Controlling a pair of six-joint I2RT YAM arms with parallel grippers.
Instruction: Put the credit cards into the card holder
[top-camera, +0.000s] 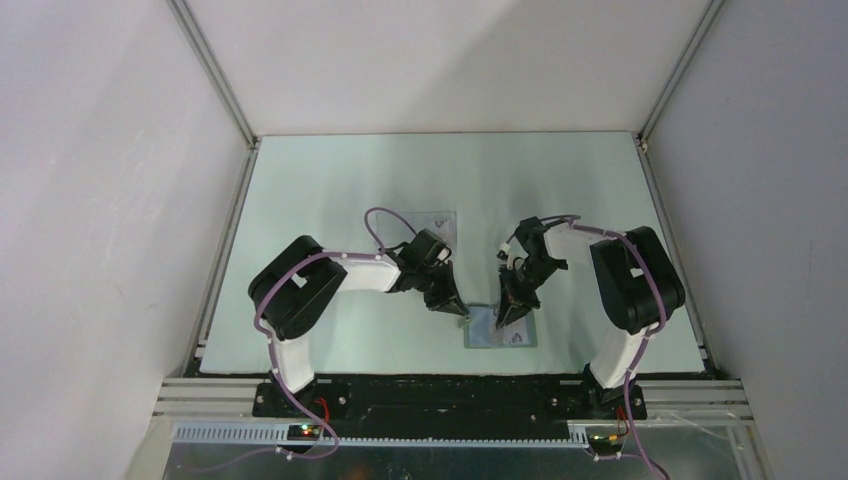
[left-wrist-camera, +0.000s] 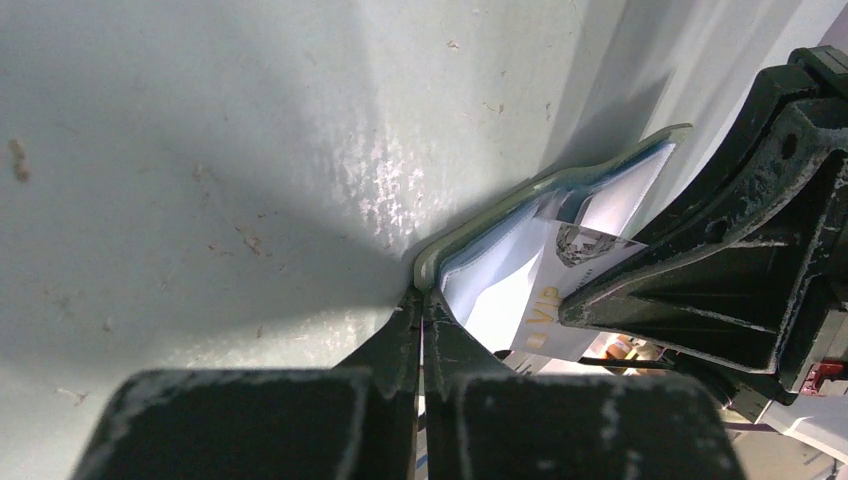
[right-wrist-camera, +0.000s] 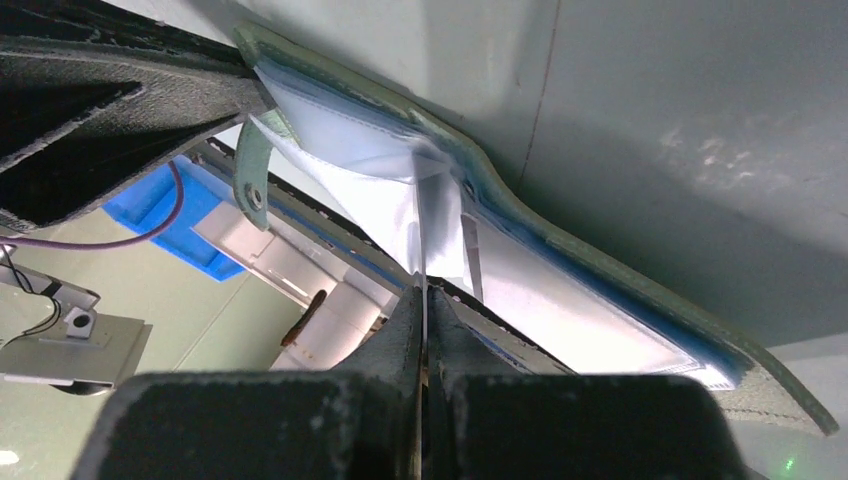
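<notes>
The open card holder (top-camera: 480, 325) lies near the table's front, bluish inside with a green rim. My left gripper (top-camera: 466, 312) is shut on the holder's back-left edge; in the left wrist view that green edge (left-wrist-camera: 432, 262) runs into its fingertips. A pale VIP card (left-wrist-camera: 575, 275) stands up out of the holder, against the right gripper's finger (left-wrist-camera: 640, 285). My right gripper is shut over the holder. A thin line like a card's edge (right-wrist-camera: 420, 225) rises from its fingertips; whether the card is between them is unclear. White sleeves (right-wrist-camera: 560, 310) fill the holder.
Behind the left arm lies a flat clear tray or sheet (top-camera: 410, 216) with a dark print at its right. The two forearms crowd the holder from both sides. Bare table (top-camera: 320, 185) spreads at the back and front left.
</notes>
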